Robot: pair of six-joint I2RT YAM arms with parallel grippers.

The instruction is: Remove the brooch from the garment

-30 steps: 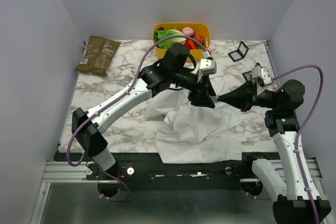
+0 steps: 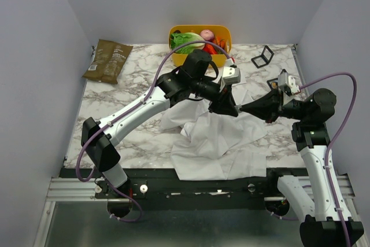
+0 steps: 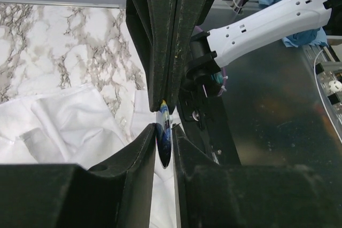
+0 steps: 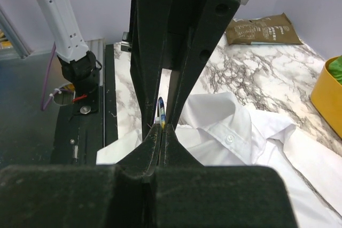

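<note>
Above the white garment (image 2: 211, 143), my two grippers meet tip to tip. Between them is the brooch (image 3: 164, 145), a thin shiny piece with blue and yellow, seen edge-on. My right gripper is shut on one end of it. My left gripper has its fingers a little apart, one on each side of the brooch's other end, with a narrow gap showing in the right wrist view. Whether a left finger still touches it is hard to tell. Below, the garment lies crumpled on the table, apart from the brooch; a button shows on it.
A yellow bin (image 2: 226, 33) of vegetables stands at the back. A brown bag (image 2: 108, 61) lies back left, and a small black frame (image 2: 263, 56) back right. The marble table (image 2: 130, 148) is clear on the left.
The left gripper's fingers have closed in slightly, with a very small shift at the tips in the top view. My right arm and the garment have not visibly moved.
</note>
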